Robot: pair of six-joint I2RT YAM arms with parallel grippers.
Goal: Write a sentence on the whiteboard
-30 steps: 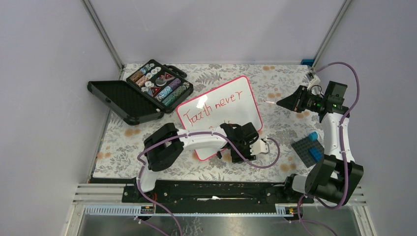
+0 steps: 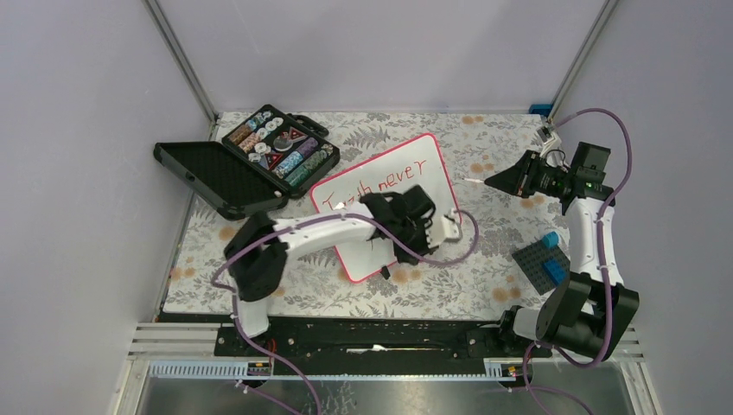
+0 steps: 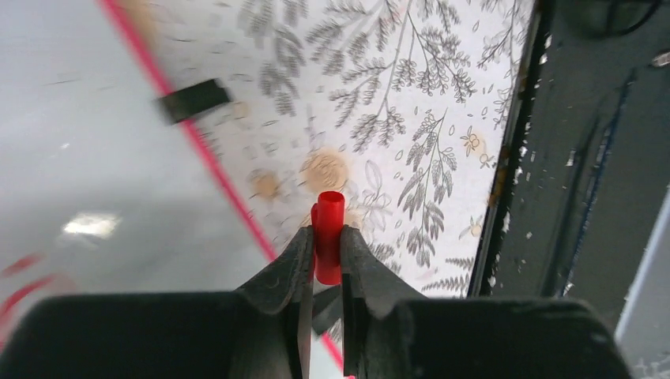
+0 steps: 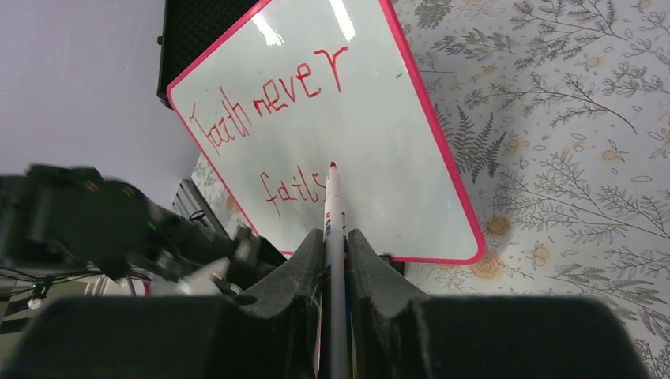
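Observation:
The whiteboard [image 2: 419, 160] carries red handwriting reading roughly "Faith never" above "fails", clearest in the right wrist view. My left gripper is shut on a red marker [image 3: 329, 217] cap, over the board's lower red edge and blurred in top view; its arm hides part of the board. My right gripper is shut on a white pen-like object [image 4: 336, 308] with a small red tip, held right of the board in the top view, apart from it.
An open black case [image 2: 216, 173] of supplies lies upper left. A dark pad [image 2: 532, 266] with blue items lies at lower right. Patterned table [image 2: 493, 242] is clear between board and pad.
The left arm has shifted up and left in the top view, blurred by motion. The right arm has not visibly moved.

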